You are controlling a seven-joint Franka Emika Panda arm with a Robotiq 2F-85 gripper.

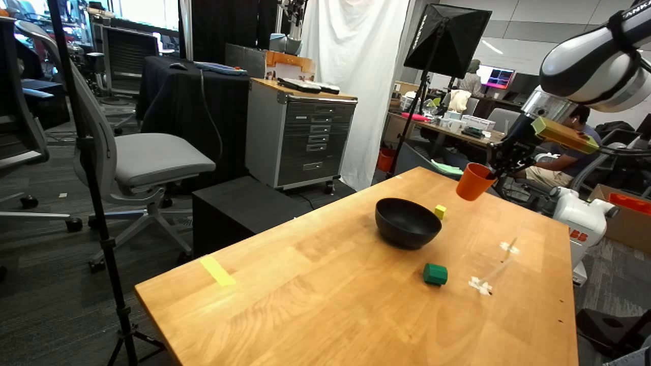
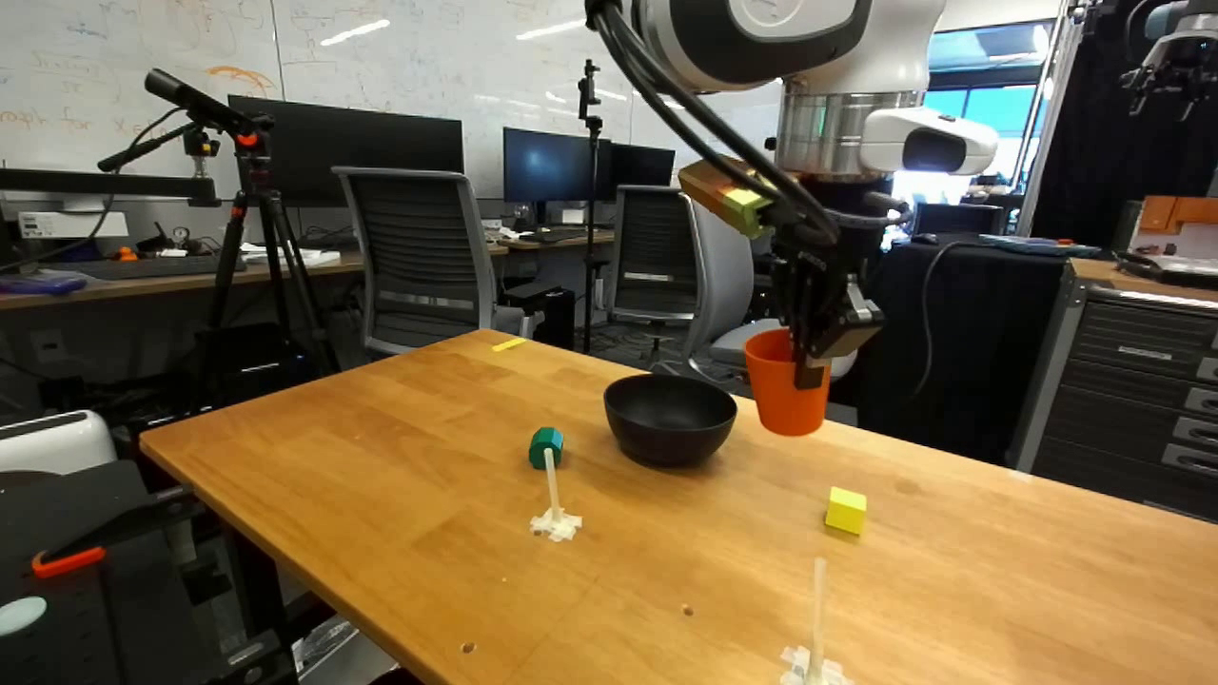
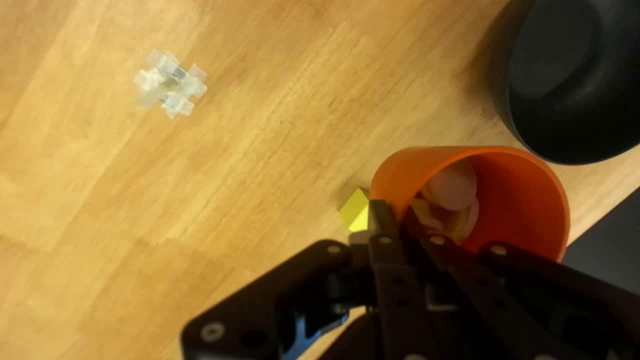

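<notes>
An orange cup [image 1: 473,182] hangs above the table, with my gripper [image 2: 817,363] shut on its wall. From the wrist view, the cup [image 3: 396,174] is seen from above, and several pale and yellowish pieces [image 3: 451,187] lie inside it; what they are I cannot tell. The fingers [image 3: 384,225] pinch one side of the rim. A black bowl [image 1: 407,223] stands on the table close by, and the cup is beside it in exterior view 2, not over its opening. The bowl's inside [image 3: 555,51] looks empty where it shows.
A small yellow block [image 2: 846,510] and a green block [image 1: 435,274] lie on the table [image 1: 317,293]. Two thin pale sticks [image 2: 551,485] stand upright in taped bases near one edge. The table's far end is clear.
</notes>
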